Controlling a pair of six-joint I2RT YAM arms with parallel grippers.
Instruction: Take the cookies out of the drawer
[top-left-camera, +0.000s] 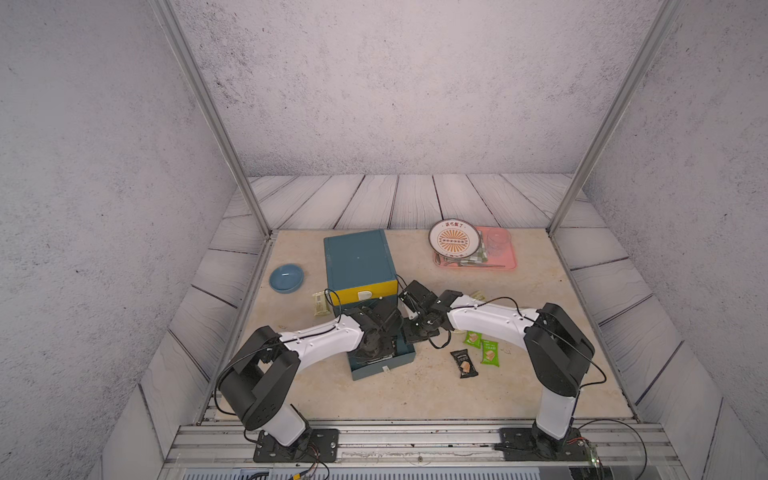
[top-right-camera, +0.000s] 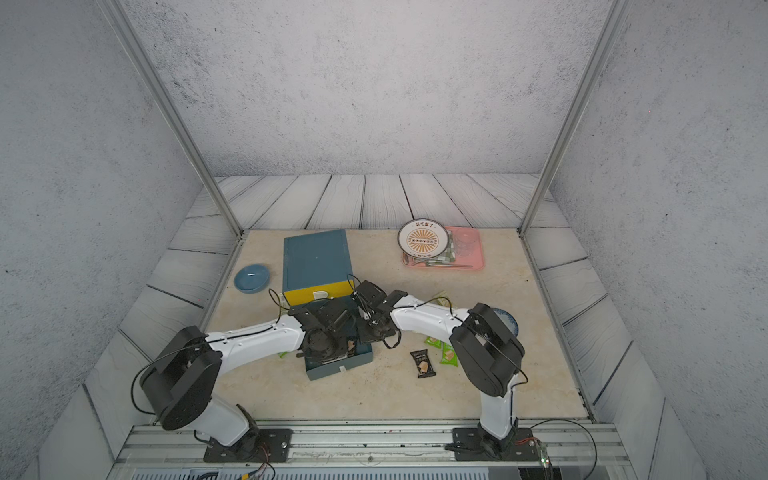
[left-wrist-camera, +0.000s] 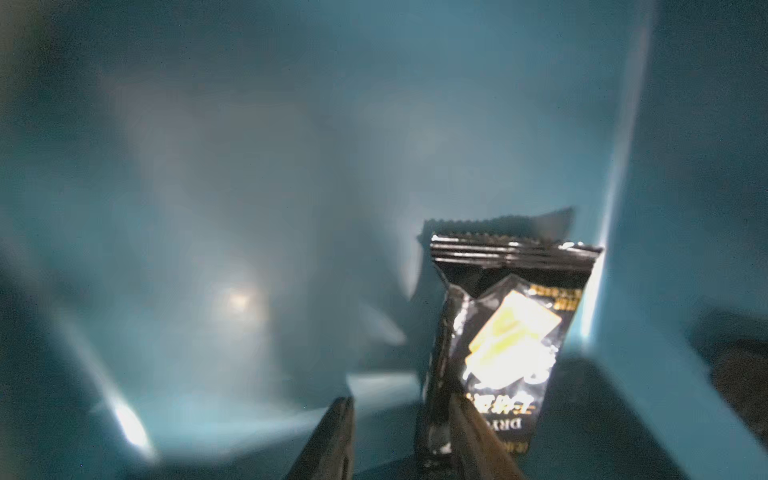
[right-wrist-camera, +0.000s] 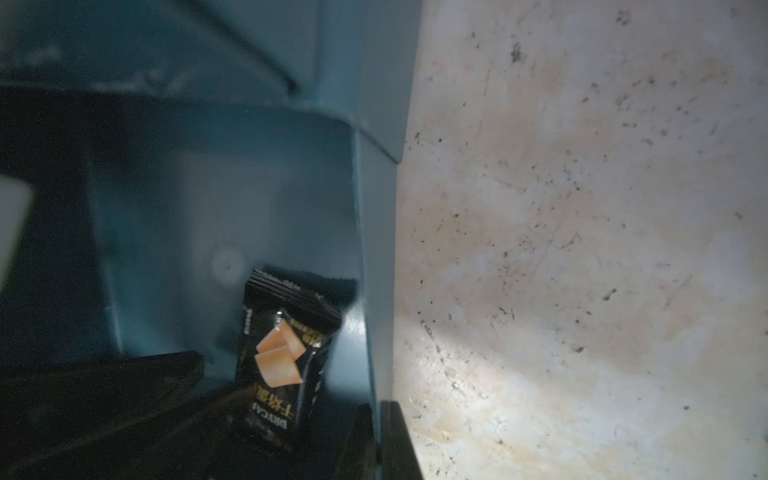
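Note:
The blue drawer (top-left-camera: 382, 369) stands pulled out at the front of the box (top-left-camera: 357, 260). Inside it, against its right wall, lies a black cookie packet, also seen in the right wrist view as a black packet (right-wrist-camera: 280, 360). My left gripper is inside the drawer with its fingers apart; one finger (left-wrist-camera: 476, 440) overlaps the packet's left edge, the other stands clear of it. My right gripper is shut on the drawer's right side wall (right-wrist-camera: 372, 264), a finger on each side of the rim. From above, both arms hide most of the drawer.
Right of the drawer lie a black packet (top-left-camera: 464, 363) and green packets (top-left-camera: 489, 353). A pale packet (top-left-camera: 321, 304) and blue bowl (top-left-camera: 286, 278) are on the left. A plate (top-left-camera: 454, 239) rests partly on a pink tray (top-left-camera: 504, 256) behind. The front table is clear.

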